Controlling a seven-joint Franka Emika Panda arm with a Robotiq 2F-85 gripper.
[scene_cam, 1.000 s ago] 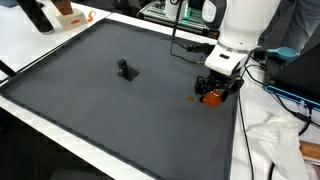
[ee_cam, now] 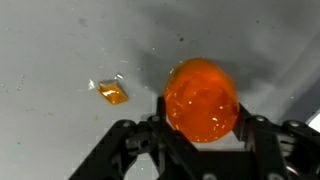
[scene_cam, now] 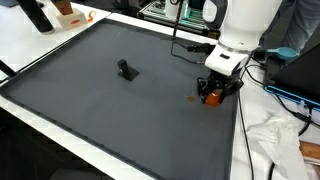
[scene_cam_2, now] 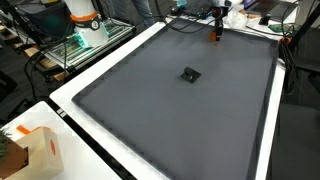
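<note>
A round orange object with a shiny end sits low between the dark fingers in the wrist view. In exterior view 1 the orange object is partly covered by my gripper, which is down at the right side of the grey surface. Far off in exterior view 2, the orange object shows as a small spot under the gripper. The fingers stand apart on either side of it; whether they press on it cannot be made out.
A small amber piece lies on the surface left of the orange object. A black block stands farther away on the grey board, much of which is bare. White cloth or plastic lies beyond the board's right edge.
The fingers look slightly closer around the orange object than before, covering a little more of it. The arm and everything else appear to be in the same place.
</note>
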